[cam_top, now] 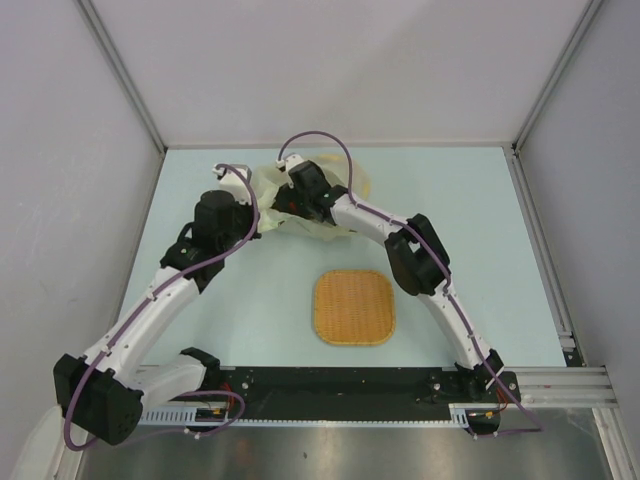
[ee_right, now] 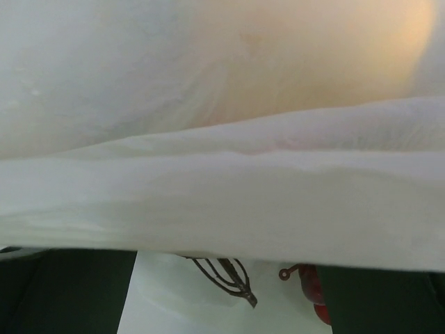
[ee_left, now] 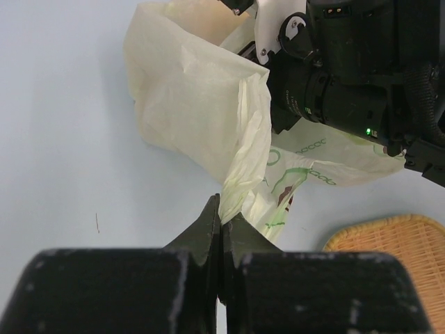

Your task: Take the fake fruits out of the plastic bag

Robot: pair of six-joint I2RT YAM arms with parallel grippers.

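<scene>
The white plastic bag (cam_top: 350, 175) lies at the back centre. My left gripper is shut on a twisted edge of it, holding that side up. My right gripper is open inside the bag, fingers partly behind a fold (ee_right: 222, 209). Between and beside those fingers lie a brown stem (ee_right: 243, 289) and a red fruit (ee_right: 309, 285). In the top view the right gripper covers most of the bag's contents.
A shallow woven basket (cam_top: 353, 307) sits in the front middle of the table. The table (cam_top: 470, 220) is clear to the right and at the far left.
</scene>
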